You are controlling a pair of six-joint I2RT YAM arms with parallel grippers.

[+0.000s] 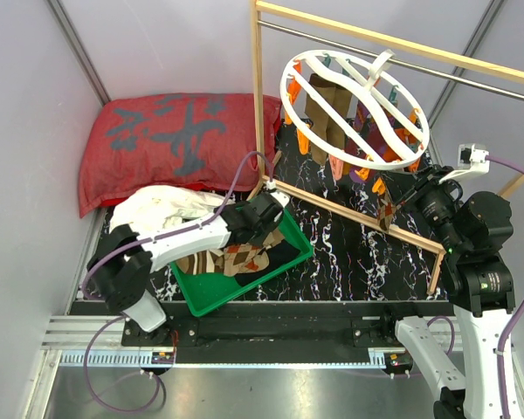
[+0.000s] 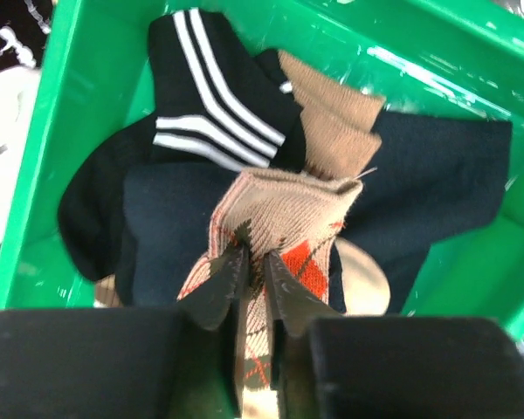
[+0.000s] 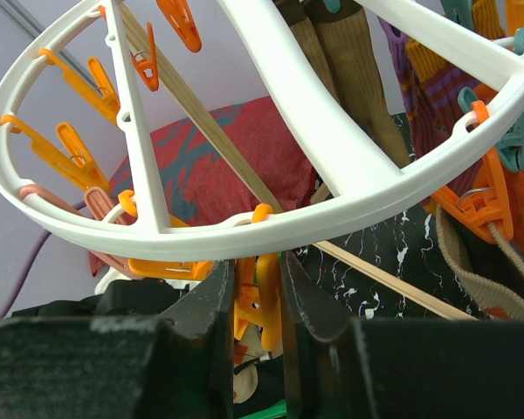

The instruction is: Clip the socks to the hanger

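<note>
In the top view, the round white hanger [image 1: 309, 133] hangs from the rack, carrying clips and several socks, including a long brown pair [image 1: 326, 112]. My right gripper is shut on an orange clip [image 3: 266, 278] below the hanger's rim. Over the green bin [image 1: 211, 295], my left gripper points down with its fingers close together at an argyle sock [image 2: 284, 209]; whether the fabric is pinched cannot be told. Under that sock lie a striped black sock [image 2: 211, 87], dark navy socks [image 2: 437, 166] and a tan one [image 2: 336, 96].
A red cushion [image 1: 170, 144] rests against the back wall, with a white cloth [image 1: 162, 209] in front of it. The wooden rack's bar [image 1: 341, 208] crosses the black marbled floor between bin and hanger. An argyle sock [image 1: 385, 212] hangs near my right gripper.
</note>
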